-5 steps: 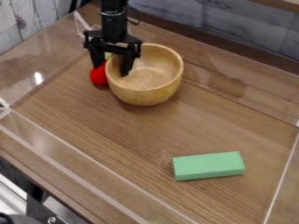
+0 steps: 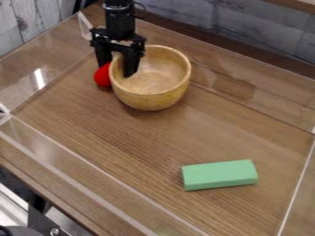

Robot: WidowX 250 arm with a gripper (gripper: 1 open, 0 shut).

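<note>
My black gripper (image 2: 118,53) hangs at the top, over the left rim of a wooden bowl (image 2: 154,88), its fingers reaching down near the rim; whether they hold anything cannot be told. A red object (image 2: 103,77) lies against the bowl's left side, partly hidden by the gripper and bowl. A green block (image 2: 218,174) lies at the lower right.
The wooden table (image 2: 123,157) is clear in the middle and right except for the green block. A wall or raised edge runs along the back. The table's left edge shows at the lower left.
The gripper has shifted slightly left, and the bowl's near-left side appears moved a little. The green block has not moved.
</note>
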